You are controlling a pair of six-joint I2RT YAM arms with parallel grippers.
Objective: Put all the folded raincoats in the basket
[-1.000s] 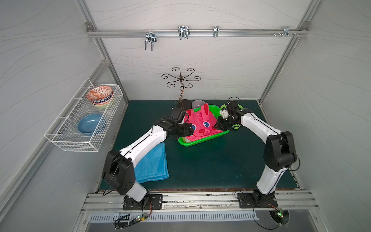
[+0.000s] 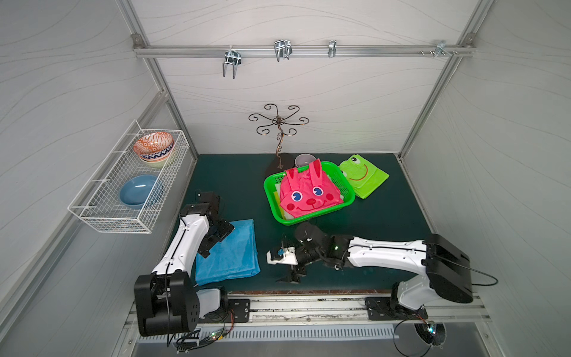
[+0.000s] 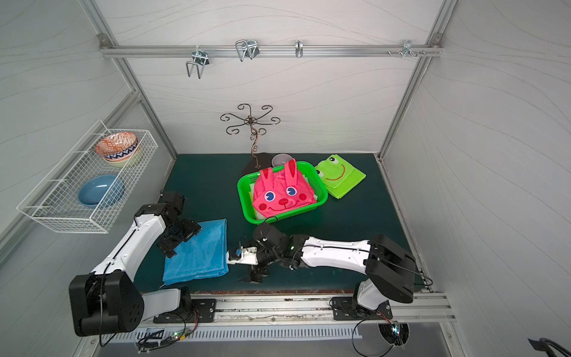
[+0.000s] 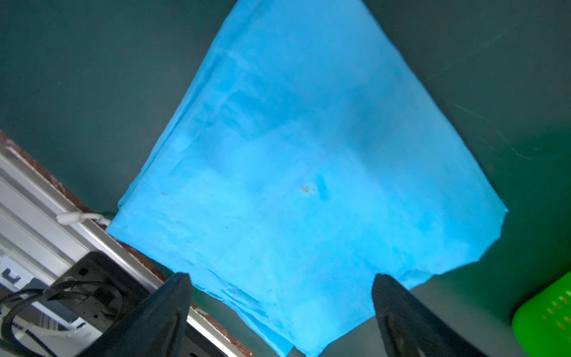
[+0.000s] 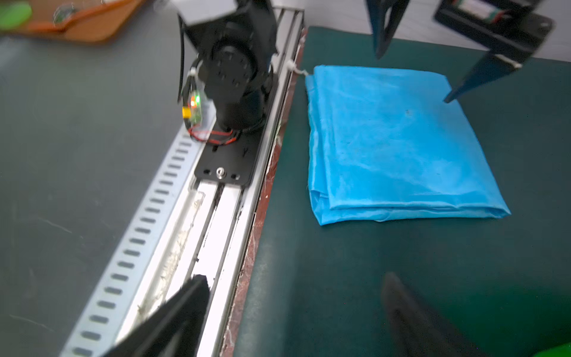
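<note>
A folded blue raincoat (image 2: pixel 233 255) lies flat at the front left of the dark table. My left gripper (image 2: pixel 208 244) hangs over it, open; the left wrist view (image 4: pixel 283 309) shows only the blue fabric beneath, nothing held. My right gripper is low to the right of the raincoat, its fingers apart and empty, facing it. In the green basket (image 2: pixel 273 202) at the back centre lies a pink rabbit-face item (image 2: pixel 309 196), with more cloth under it.
A green frog-face item (image 2: pixel 371 181) lies right of the basket. A metal stand (image 2: pixel 278 122) and grey cup (image 2: pixel 304 158) are behind it. A wire rack with bowls (image 2: pixel 107 220) hangs on the left wall. The table's middle right is partly under my right arm.
Both arms have moved away from the basket: the left down and left over the raincoat, the right left and toward the table's front, beside the raincoat.
</note>
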